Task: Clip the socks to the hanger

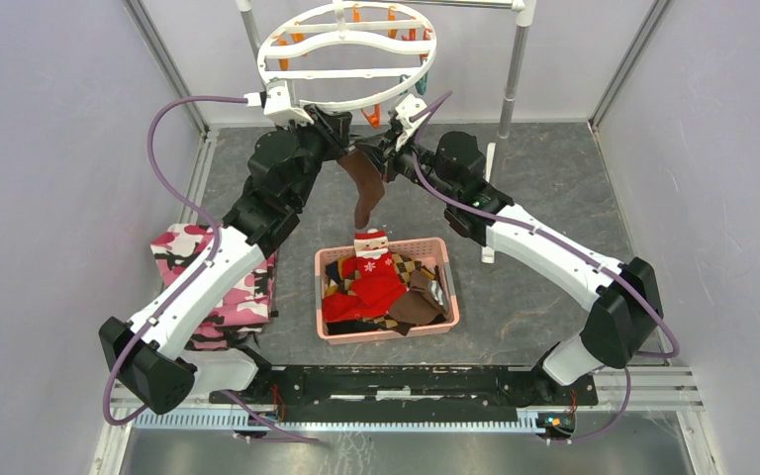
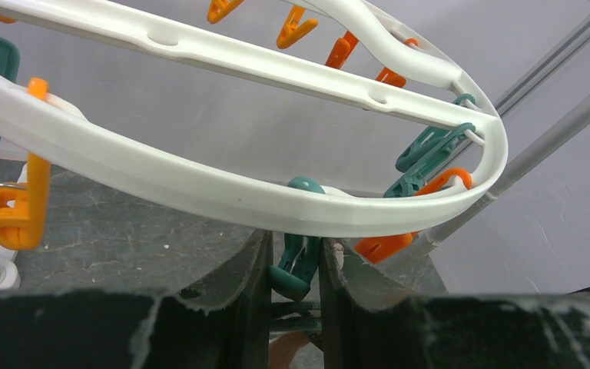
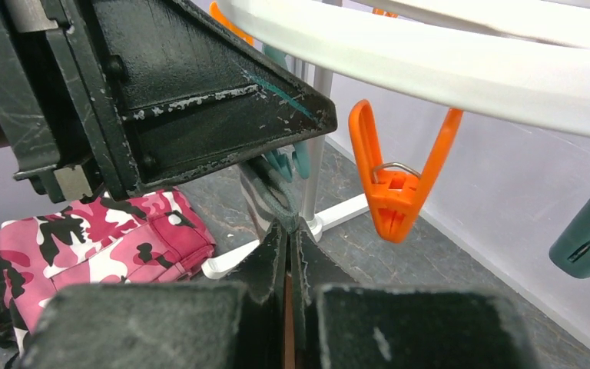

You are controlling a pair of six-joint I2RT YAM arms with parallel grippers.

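The white hanger [image 1: 346,104] hangs at the top, carrying orange and teal clips. My left gripper is shut on a teal clip [image 2: 301,261] under the hanger's front rim. Just below it, my right gripper is shut on the grey upper edge of a brown sock [image 1: 361,183], which dangles beneath both grippers. In the right wrist view, that edge rises toward the teal clip, mostly behind the left gripper; whether it is inside the clip I cannot tell.
A pink basket [image 1: 327,332] of socks lies below. Pink camouflage fabric [image 1: 228,307] is at the left. An orange clip [image 3: 399,200] hangs beside the grippers. The floor [image 1: 544,307] at the right is clear.
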